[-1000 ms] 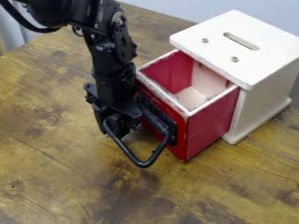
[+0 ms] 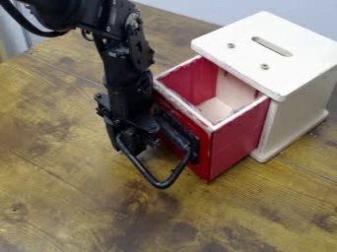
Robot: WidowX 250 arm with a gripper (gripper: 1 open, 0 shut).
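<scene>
My black gripper [image 2: 145, 133] is low at the front of a red drawer box [image 2: 237, 138], pressed close against its left face, with cables looping around it. Its fingers are mostly hidden by its own body and cables, so their state is unclear. The drawer is pulled out from a white wooden cabinet [image 2: 285, 55] with a slot on top; its pale interior looks empty.
The wooden table [image 2: 66, 197] is clear to the left and in front. A pale wall or edge shows at the far top left.
</scene>
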